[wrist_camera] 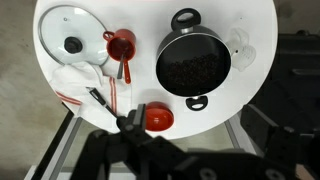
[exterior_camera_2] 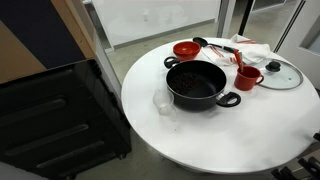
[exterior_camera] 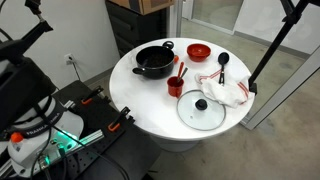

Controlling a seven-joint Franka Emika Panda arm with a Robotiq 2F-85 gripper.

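Seen from above in the wrist view, my gripper stands open, its dark fingers spread wide with nothing held between them. Ahead of it on the round white table is a black two-handled pot (wrist_camera: 193, 62) with dark bits in the bottom. A red bowl (wrist_camera: 158, 117) shows near the gap between the fingers, well below the gripper. A red mug (wrist_camera: 121, 45) has red-handled utensils in it. Beside the mug lies a glass lid (wrist_camera: 74, 25) with a black knob. A black ladle (exterior_camera: 223, 62) rests on a white, red-striped towel (exterior_camera: 235, 92).
A clear cup (exterior_camera_2: 162, 102) stands beside the pot, near the table's edge. Bare tabletop (exterior_camera_2: 220, 148) shows on the pot's near side in exterior view 2. A dark drawer cabinet (exterior_camera_2: 60, 120) is close to the table's left side.
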